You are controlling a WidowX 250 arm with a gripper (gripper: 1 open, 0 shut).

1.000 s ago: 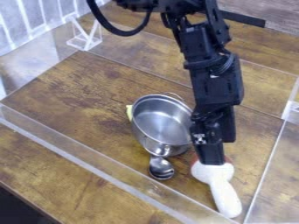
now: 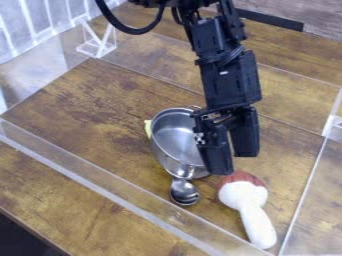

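My black gripper (image 2: 227, 140) hangs over the right part of a steel pot (image 2: 175, 130), its two fingers angled down, apparently with some space between them; whether they hold anything is hidden. A steel spoon (image 2: 185, 192) lies just in front of the pot. A toy mushroom (image 2: 254, 219) with a white stem and a red cap lies at the lower right, below the gripper. A small yellowish item (image 2: 148, 129) peeks out at the pot's left, mostly hidden.
The wooden tabletop (image 2: 80, 120) is clear to the left. A transparent low barrier runs across the front and right, and a white bracket (image 2: 96, 42) stands at the back left.
The gripper has moved left over the pot and up from the toy mushroom, which now shows more of its cap than in the earliest view.
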